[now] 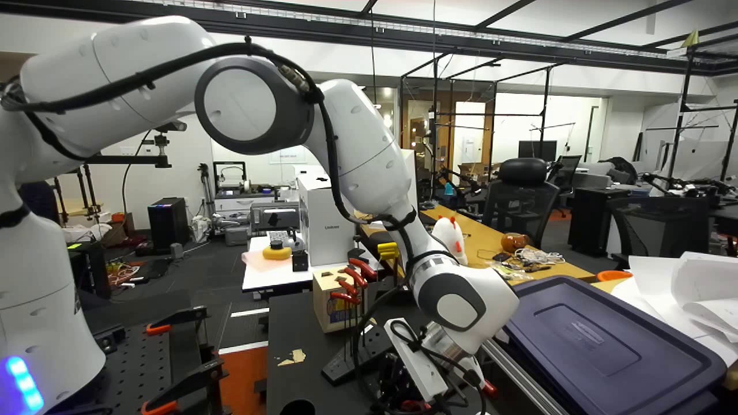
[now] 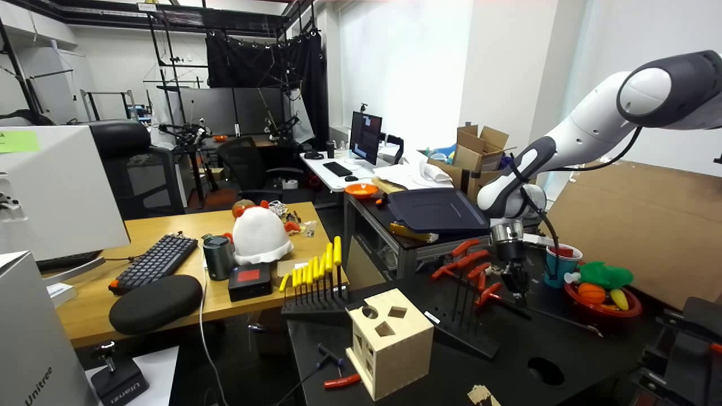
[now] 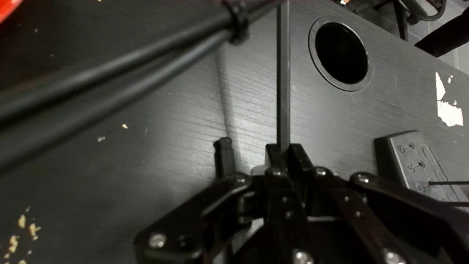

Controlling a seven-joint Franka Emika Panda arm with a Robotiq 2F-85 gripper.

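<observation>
A long dark shaft (image 3: 283, 79) sits between the fingertips of my gripper, which is shut on it. It runs straight up out of the wrist view, so its far end is hidden. In exterior view 2 my gripper (image 2: 518, 287) points down, low over the black table, to the right of the rack (image 2: 467, 331) of red-handled hex keys. Several red handles (image 2: 474, 254) show beside it; which one belongs to the held shaft I cannot tell. A short black rod (image 3: 224, 151) shows left of my fingers.
A wooden shape box (image 2: 399, 352) and yellow-handled keys (image 2: 315, 270) stand on the left. Right of my gripper are a blue cup (image 2: 556, 270) and a red basin (image 2: 612, 321) of toys. The table has a round hole (image 3: 340, 55). A purple lid (image 1: 609, 346) lies nearby.
</observation>
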